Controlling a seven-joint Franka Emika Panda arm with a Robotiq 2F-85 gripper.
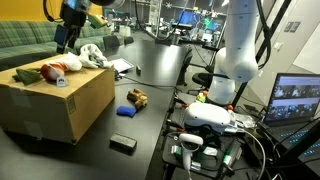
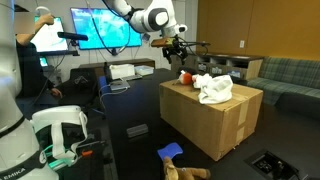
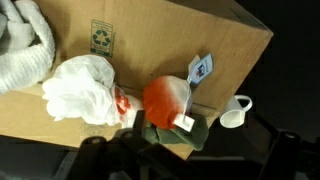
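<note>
A cardboard box carries several loose items on its top. In the wrist view a red item with a white part lies near one edge, beside a dark green item. A crumpled white item with red markings is next to the red one, and a pale knitted cloth lies farther left. Above these items hangs my gripper, open, its fingers spread wide at the lower part of the wrist view. Nothing is held between them. Contact with the items does not show.
A white mug shows beyond the box's edge. On the dark surface lie a blue item, a brown plush-like item and a dark block. Bare cardboard lies around the printed mark.
</note>
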